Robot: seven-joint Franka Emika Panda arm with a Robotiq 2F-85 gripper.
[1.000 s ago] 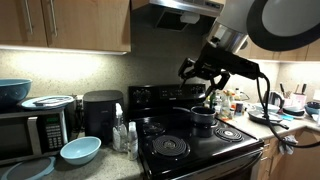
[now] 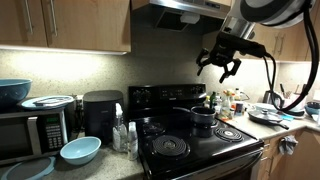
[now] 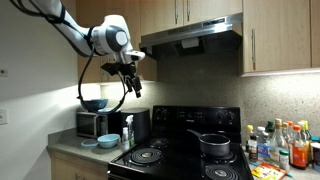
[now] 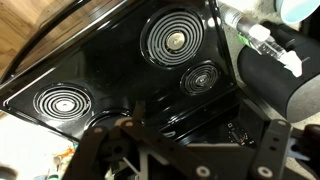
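My gripper (image 2: 212, 73) hangs high above the black stove (image 2: 190, 155), its two dark fingers apart and nothing visible between them. A dark pot with a long handle (image 3: 214, 146) sits on a back burner, well below the gripper and apart from it. From the other side, the gripper (image 3: 132, 84) shows in the air left of the range hood. Looking down, the wrist view takes in a front coil burner (image 4: 171, 38) and a second one (image 4: 62, 101); dark gripper parts cover the lower middle, and the pot cannot be made out clearly there.
Clear bottles (image 2: 120, 130) stand left of the stove, near a light blue bowl (image 2: 80, 150) and a microwave (image 2: 35, 132). Several sauce bottles (image 3: 298, 145) crowd the right counter. A range hood (image 3: 192, 42) overhangs the stove. The front burners are bare.
In exterior view 1 the arm and gripper have shifted to the right and slightly upward. The pot, bottles and bowl have stayed where they were.
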